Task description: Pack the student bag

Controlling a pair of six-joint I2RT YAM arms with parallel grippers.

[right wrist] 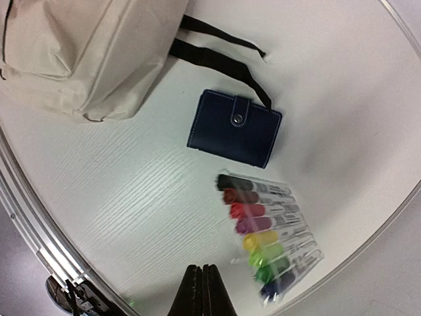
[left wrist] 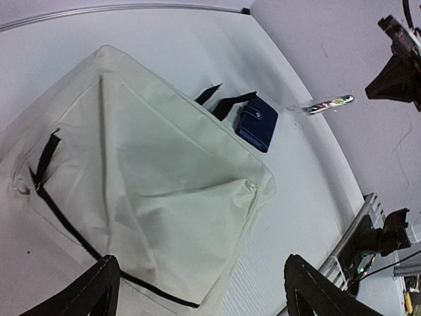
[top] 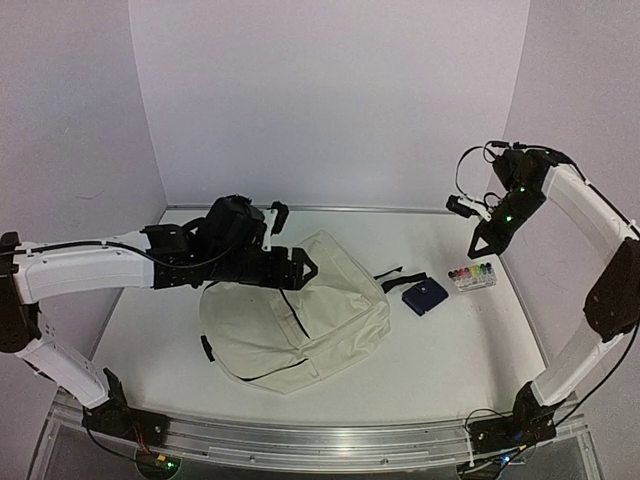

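Note:
A cream bag (top: 300, 330) with black zips lies on the left and middle of the table. Over its back part is my left gripper (top: 308, 268); the left wrist view shows its fingers (left wrist: 99, 289) wide apart and empty. On the table right of the bag rests a dark blue wallet (right wrist: 230, 131), one black strap (right wrist: 217, 60) touching its edge. A clear pack of coloured markers (top: 472, 277) hangs tilted below my right gripper (top: 478, 245). The right fingers (right wrist: 193, 293) are together, and where they grip the clear pack is hard to see.
The table's right front area (top: 460, 360) is bare. A metal rail (top: 300, 430) runs along the front edge, and grey walls (top: 580, 120) stand at the back and sides.

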